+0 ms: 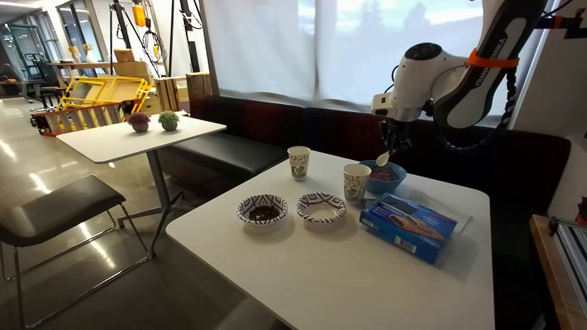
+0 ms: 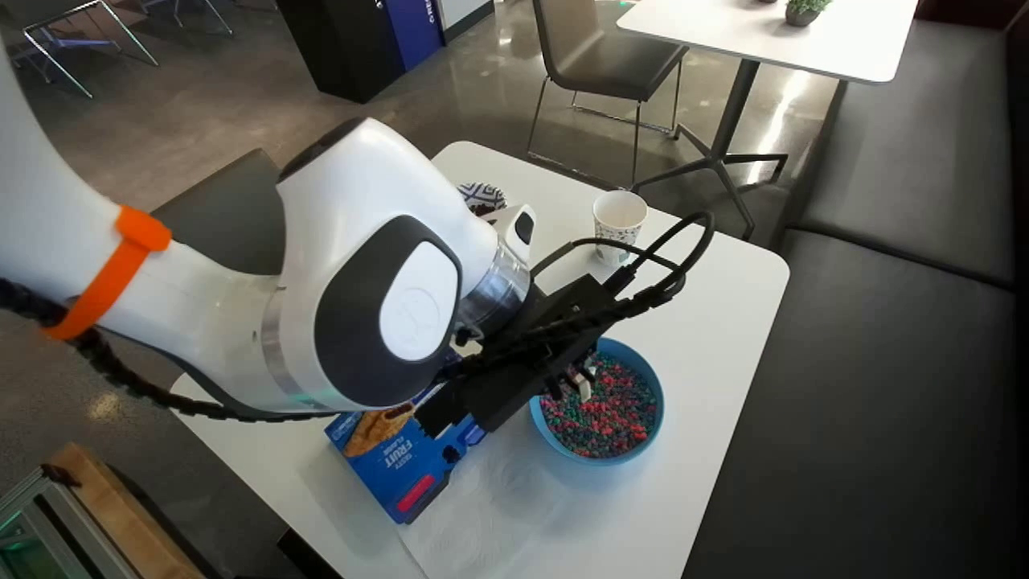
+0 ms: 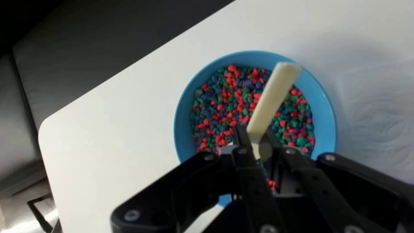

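Observation:
A pale spoon [image 1: 383, 159] is pinched in my gripper, whose black fingers are shut around its handle. Its head points down over the blue bowl [image 1: 386, 187]; I cannot tell whether it touches the contents or carries any. Small red, green and dark blue pebble-like pieces [image 2: 603, 410] fill the bowl. In the wrist view the handle [image 3: 274, 99] sticks up toward the camera and the spoon's head is mostly hidden by the fingers.
A paper cup [image 1: 356, 184] stands close beside the bowl, another cup [image 1: 298, 163] farther left. Nearby are an empty patterned bowl [image 1: 321, 208], one with dark bits [image 1: 262, 210], a blue box [image 1: 408, 226] and a paper sheet [image 2: 502, 511]. The table's front is clear.

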